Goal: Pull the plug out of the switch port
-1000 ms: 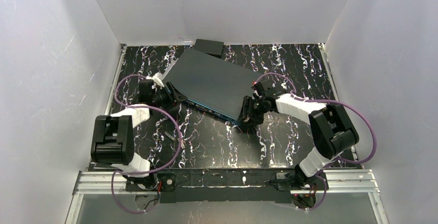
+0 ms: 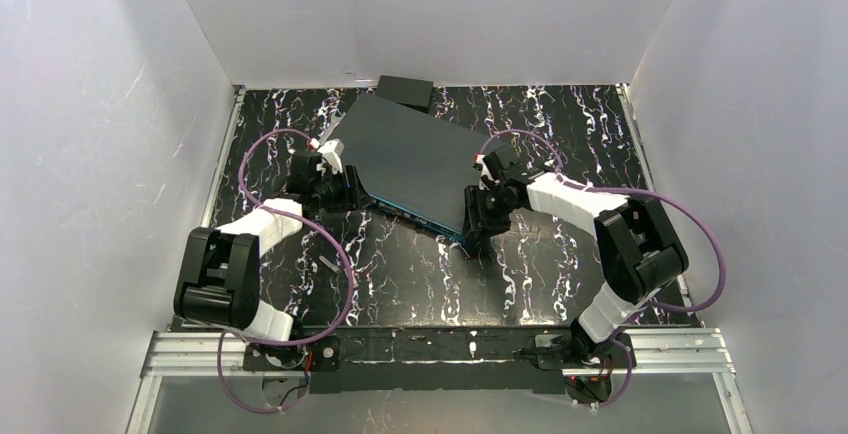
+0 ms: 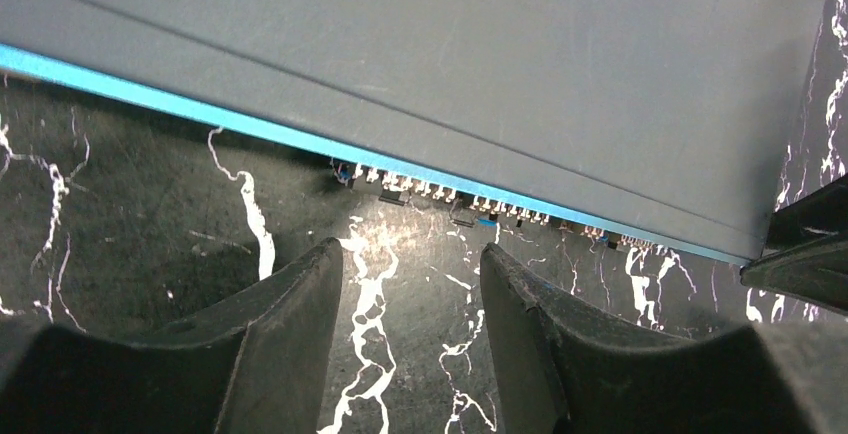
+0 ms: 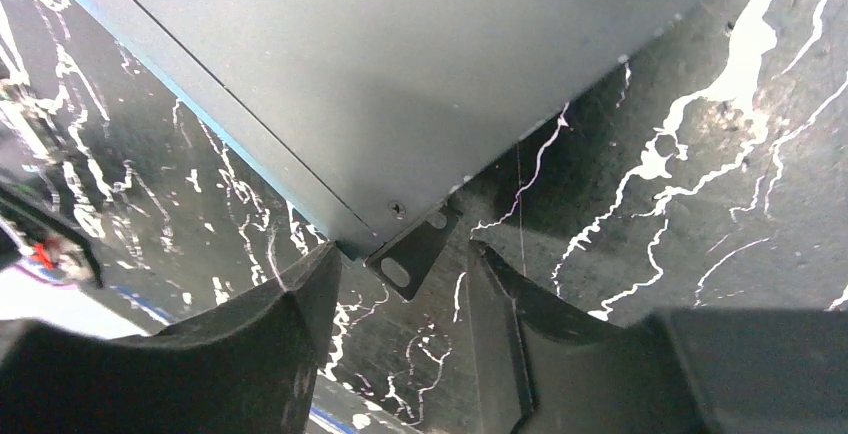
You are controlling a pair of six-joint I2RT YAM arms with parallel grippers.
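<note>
A large grey switch (image 2: 415, 159) with a blue front edge lies aslant on the dark marbled table. Along that edge in the left wrist view runs a row of ports (image 3: 450, 192), with small plugs too tiny to make out clearly. My left gripper hovers in front of the edge, part open and empty. In the right wrist view my right gripper is part open around the switch's near right corner, where a black bracket (image 4: 415, 254) with oval holes lies between its fingers. Whether the fingers touch the bracket cannot be told.
A small black box (image 2: 404, 92) sits behind the switch at the back wall. Thin light pieces (image 2: 329, 264) lie on the table near the left arm. Bare table spreads in front of the switch. Purple cables (image 2: 345, 299) loop along both arms.
My left gripper has shifted right along the switch's front left corner and turned slightly. The right gripper has moved a little to the left. The switch looks unmoved.
</note>
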